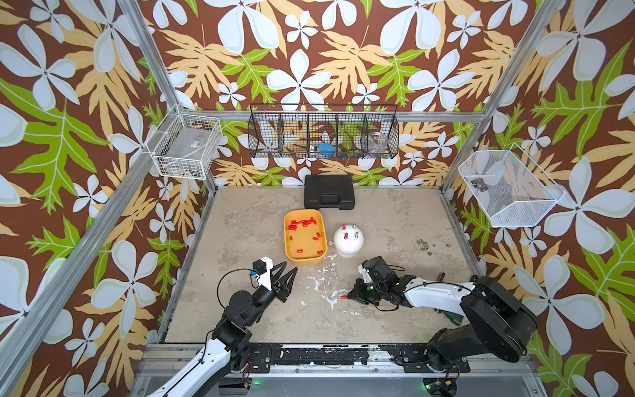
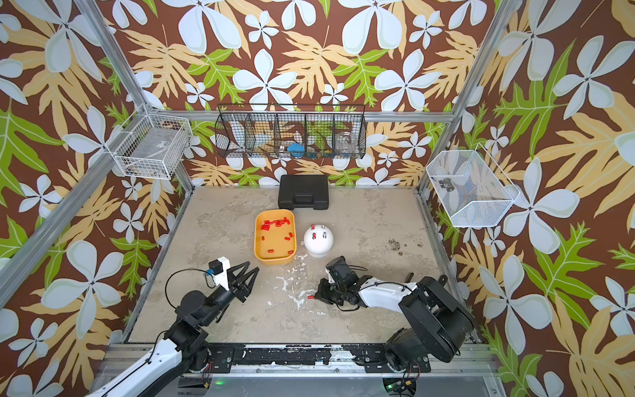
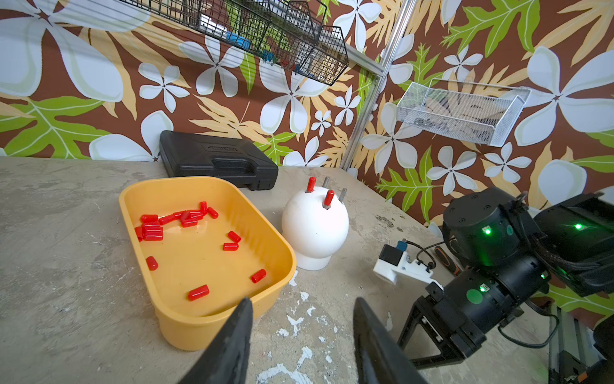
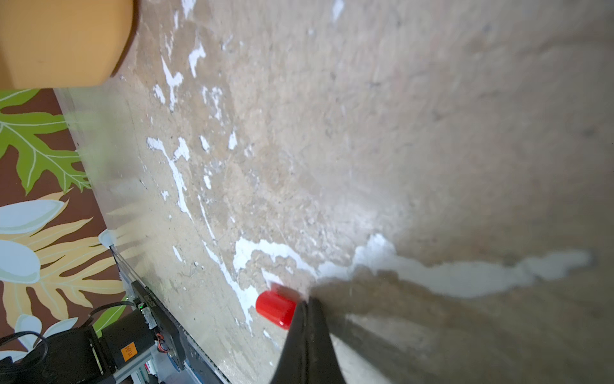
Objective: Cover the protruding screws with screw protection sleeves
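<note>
A white dome [image 3: 314, 224] carries upright screws, two capped with red sleeves [image 3: 328, 198] and others bare grey [image 3: 342, 195]. An orange tray [image 3: 275, 252] left of it holds several loose red sleeves. My left gripper [image 1: 285, 281] hangs open near the tray's front, nothing visible between its fingers. My right gripper is shut low at the table, nothing visible between its fingertips, beside a loose red sleeve [image 4: 273, 308] lying on the table in the right wrist view.
A black case [image 1: 328, 192] lies behind the tray and dome. Wire baskets [image 1: 322, 135] hang on the frame around. The left side of the table [image 1: 228, 225] is largely clear; dark tools lie at the right, behind the right arm.
</note>
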